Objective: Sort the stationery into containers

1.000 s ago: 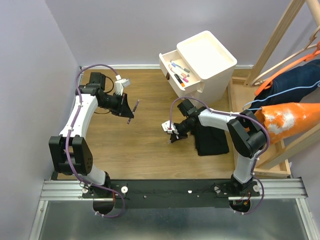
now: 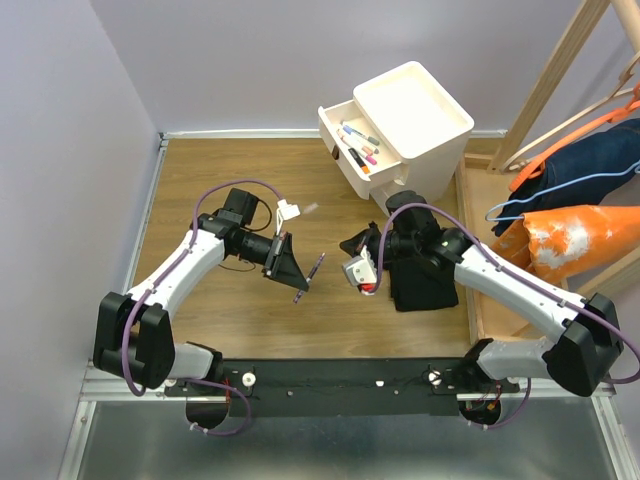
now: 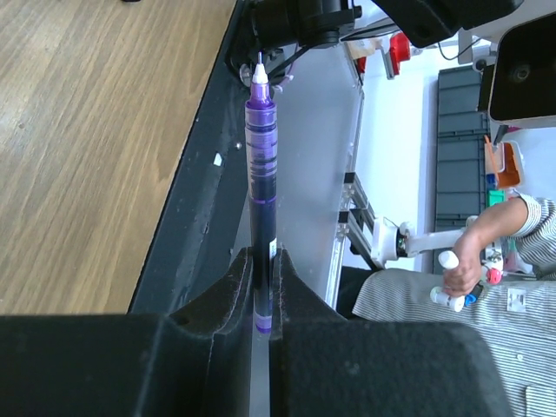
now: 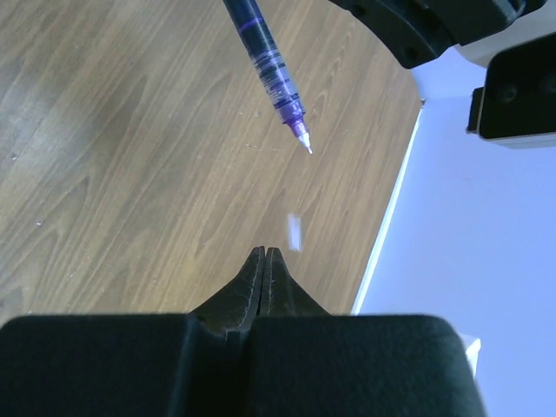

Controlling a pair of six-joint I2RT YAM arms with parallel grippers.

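A purple-and-dark pen (image 2: 309, 278) is held above the table by my left gripper (image 2: 304, 284). In the left wrist view the pen (image 3: 261, 165) stands between the left fingers, its pale tip pointing away from them. My right gripper is shut, with nothing showing between its fingers; in the right wrist view the pen (image 4: 268, 65) hangs apart from it. The white open drawer (image 2: 332, 132) at the back holds several markers (image 2: 358, 155).
The drawer belongs to a white cabinet (image 2: 415, 100). A dark folded cloth (image 2: 425, 285) lies under the right arm. On the right stands a wooden rack (image 2: 552, 75) with hanging clothes. A small pale piece (image 2: 310, 208) flies through the air above the table, whose front middle is clear.
My left gripper has carried the pen right and toward the table's front. The right gripper has turned and shifted a little right, toward the drawer side.
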